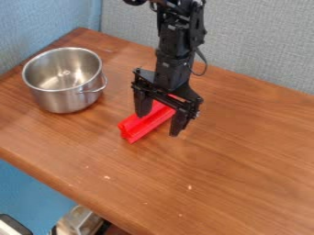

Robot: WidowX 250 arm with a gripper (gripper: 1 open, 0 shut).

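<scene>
A red elongated block (139, 127) lies on the wooden table, slanted from lower left to upper right. My black gripper (160, 112) hangs over it from above, open, with one finger on each side of the block's upper part, which it partly hides. Whether the fingers touch the block is not clear.
A steel pot (64, 83) with handles stands at the left. The table (221, 184) is clear to the right and in front. Grey padded walls close off the back and left. Some metal hardware sits below the table's lower left edge.
</scene>
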